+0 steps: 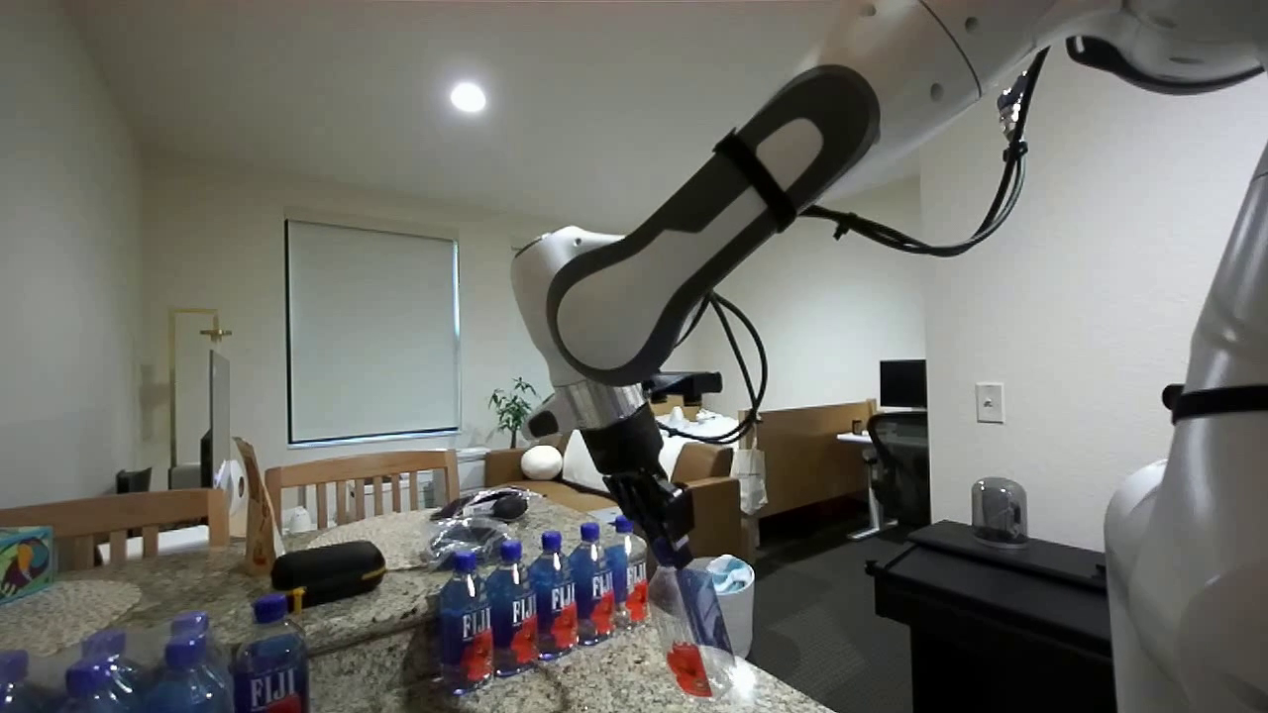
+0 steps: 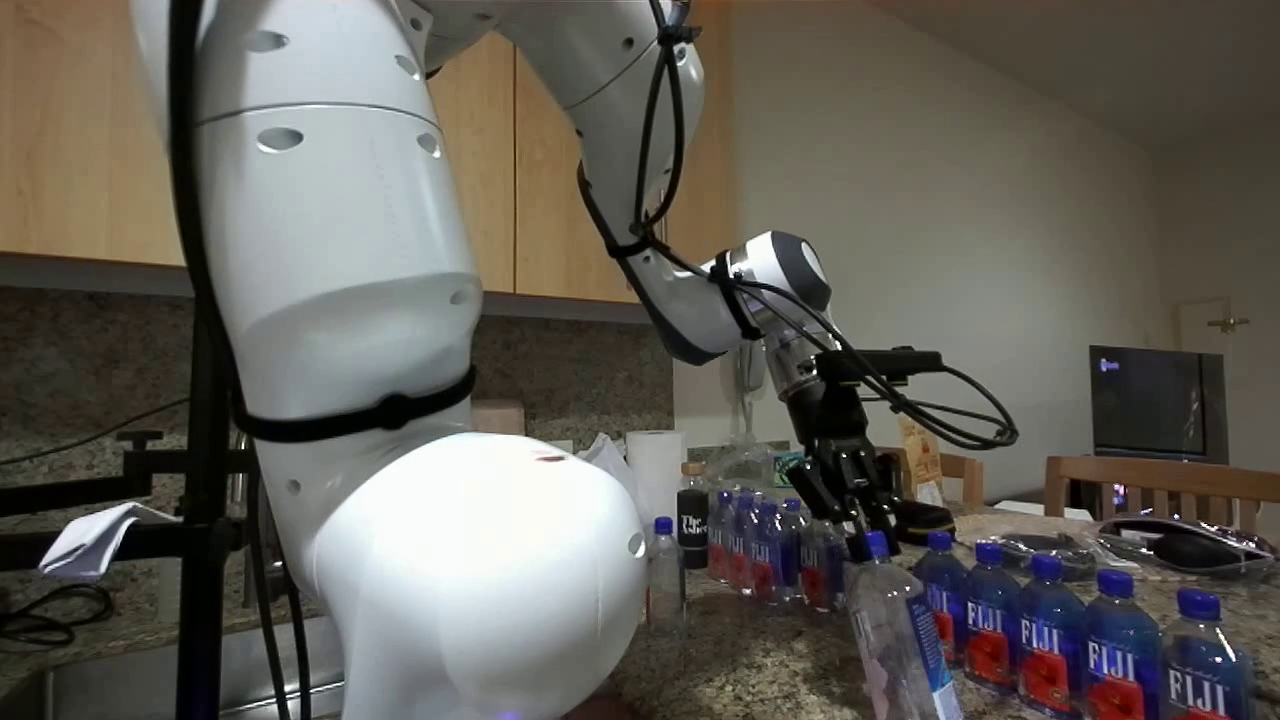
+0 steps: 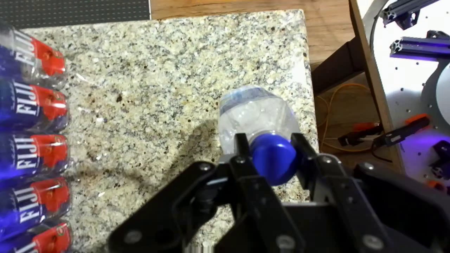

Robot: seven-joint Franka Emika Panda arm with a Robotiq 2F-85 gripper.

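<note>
A clear bottle with a blue cap point(image 3: 274, 158) is held by its cap in my gripper, whose black fingers stand on either side of it. In exterior view 1 this bottle point(image 1: 689, 624) leans, its base toward the right, over the granite counter's corner. Exterior view 2 also has the tilted bottle point(image 2: 894, 636) below the gripper point(image 2: 858, 546). Whether its base touches the stone cannot be told. Beside it runs a row of upright FIJI bottles point(image 1: 553, 594), apart from my fingers.
More FIJI bottles point(image 1: 271, 660) stand at the counter's near left, with a black case point(image 1: 329, 572) behind. Bare granite point(image 3: 139, 76) lies between the row and the held bottle. The counter's edge is close by on the right in the wrist view.
</note>
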